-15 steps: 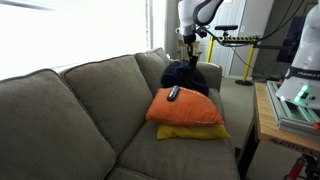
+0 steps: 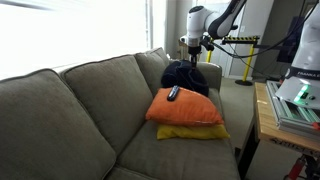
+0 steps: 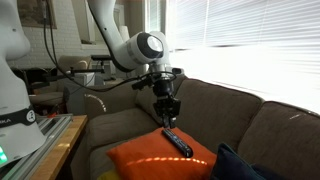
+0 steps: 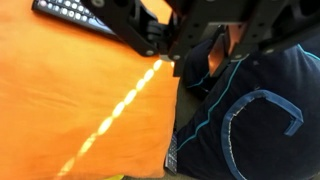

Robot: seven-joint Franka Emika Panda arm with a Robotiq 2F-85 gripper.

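Note:
A black remote (image 3: 178, 143) lies on the orange cushion (image 3: 150, 160) on the couch; one end of this remote (image 4: 75, 12) fills the upper left corner of the wrist view. Beside the cushion is a dark blue cushion or cloth (image 4: 265, 75) with light blue lines. My gripper (image 3: 168, 122) hangs above the orange cushion, close to the remote and not visibly touching it. In the wrist view the gripper is dark, its fingers partly apart, and nothing clear shows between them.
A yellow cushion (image 2: 192, 131) lies under the orange one. The grey couch backrest (image 2: 110, 90) runs along the window side. A wooden table (image 2: 268, 125) stands opposite. In the wrist view, a small grey buttoned object (image 4: 172, 155) sits at the orange cushion's edge.
Over the last second, the arm's white upper part has shifted slightly right in exterior view 1. The cushions and remote look unmoved.

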